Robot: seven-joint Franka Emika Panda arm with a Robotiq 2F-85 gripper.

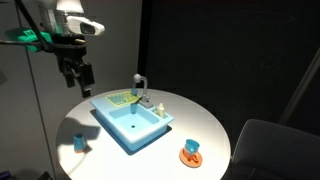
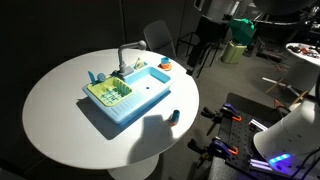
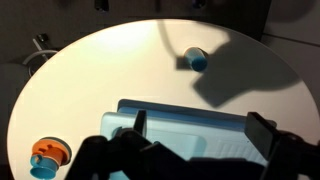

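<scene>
My gripper (image 1: pixel 79 85) hangs in the air above the left side of the round white table. Its two fingers stand wide apart in the wrist view, open with nothing between them. A small blue cup (image 1: pixel 79 144) is by itself near the table's left edge; the wrist view has this lone cup (image 3: pixel 196 60) beyond the fingertips, in the arm's shadow. A light-blue toy sink (image 1: pixel 135 122) occupies the middle of the table, its basin looking empty. Toward the right, a second blue cup (image 1: pixel 192 146) sits on an orange saucer (image 1: pixel 191 157).
A yellow-green dish rack (image 2: pixel 108 92) with blue items is at one end of the sink, beside a grey faucet (image 2: pixel 128 58). A pale bottle (image 1: pixel 160 110) stands on the sink's rim. Bare tabletop (image 2: pixel 70 130) surrounds the sink. A dark chair (image 1: pixel 270 150) is at the right.
</scene>
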